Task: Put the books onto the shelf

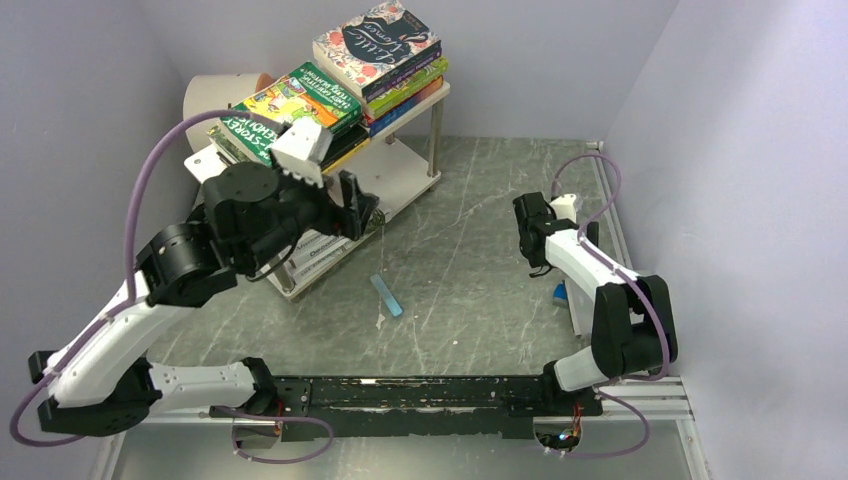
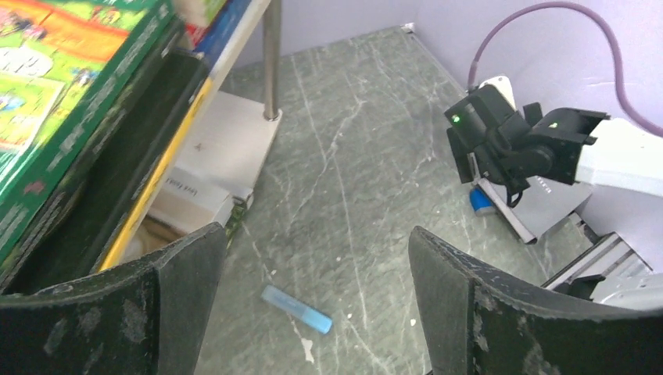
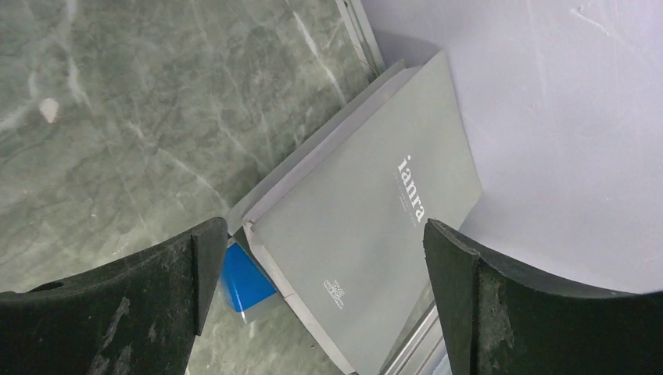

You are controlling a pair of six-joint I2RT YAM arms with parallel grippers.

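Two book stacks rest on the upper shelf in the top view: Little Women point(image 1: 376, 42) crowns the right one, a green treehouse book point(image 1: 312, 96) the left. White books point(image 1: 318, 252) lie on the lower level, partly behind my left arm. My left gripper is open in front of the shelf, its fingers apart and empty. At the right wall lies a grey book or file point(image 3: 367, 211), tilted in the right wrist view, with a grey edge along its far side. Above it, my right gripper is open with nothing between its fingers.
A blue object point(image 3: 246, 280) touches or nearly touches the grey book's corner. One flat light-blue strip point(image 1: 386, 296) lies on the floor before the shelf point(image 1: 408, 172). Grey marbled floor is clear in the middle. A metal rail point(image 1: 612, 205) runs along the right wall.
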